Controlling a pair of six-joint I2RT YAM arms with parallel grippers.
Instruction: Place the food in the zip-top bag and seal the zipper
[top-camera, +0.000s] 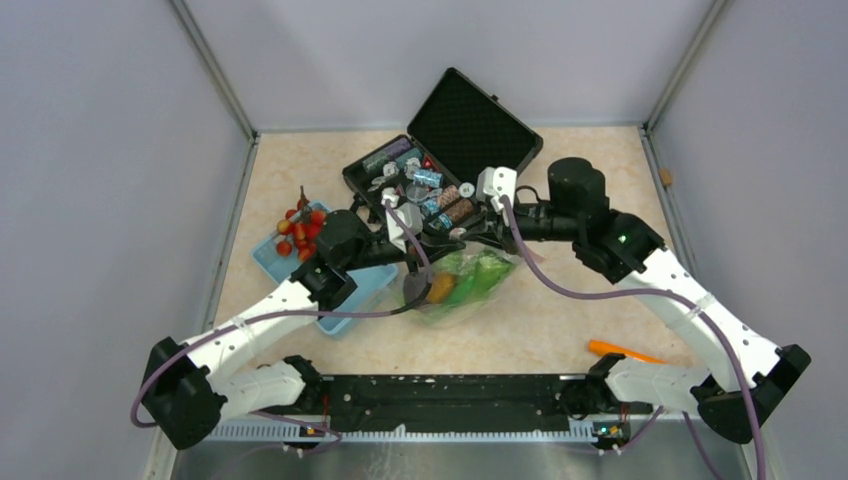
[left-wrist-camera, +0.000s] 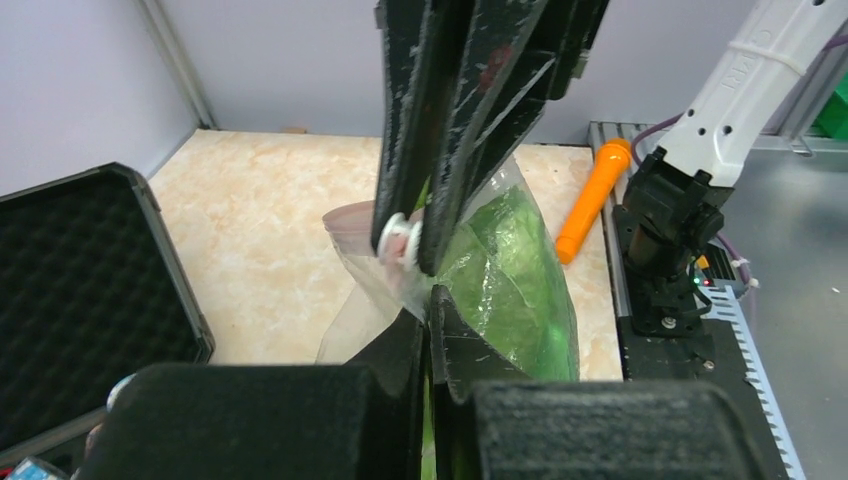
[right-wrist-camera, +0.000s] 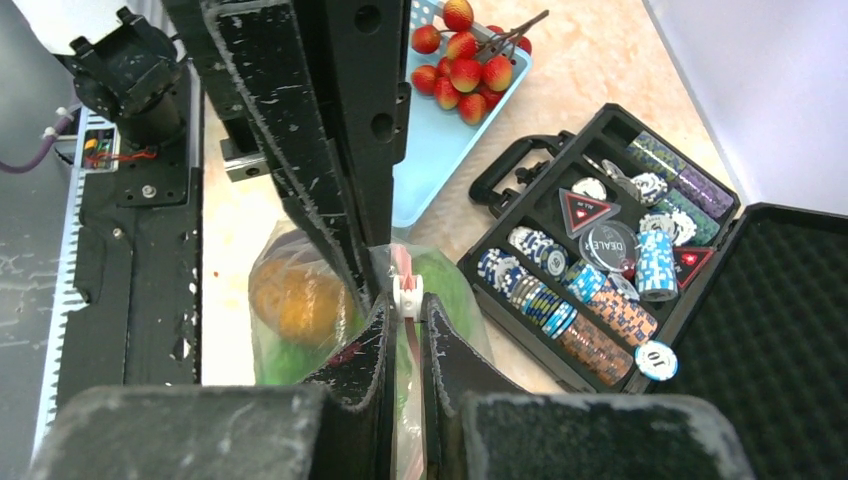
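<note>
The clear zip top bag (top-camera: 470, 285) stands mid-table with green leafy food (top-camera: 487, 272) and a round orange-yellow item (right-wrist-camera: 300, 300) inside. My right gripper is shut on the white zipper slider (right-wrist-camera: 407, 297) at the bag's top edge. Close beside it, my left gripper is shut, with the bag's thin film running into its fingertips. Pinkish zipper strip (left-wrist-camera: 350, 218) extends past the slider, away from the left gripper. From above, both arms partly cover the bag's mouth, so how much of the zipper is closed cannot be told.
Behind the bag lies an open black case (right-wrist-camera: 610, 250) of poker chips. A blue tray (top-camera: 340, 322) with red fruit (top-camera: 300, 232) sits left, under the left arm. An orange stick (top-camera: 625, 351) lies at front right. The table's right side is mostly clear.
</note>
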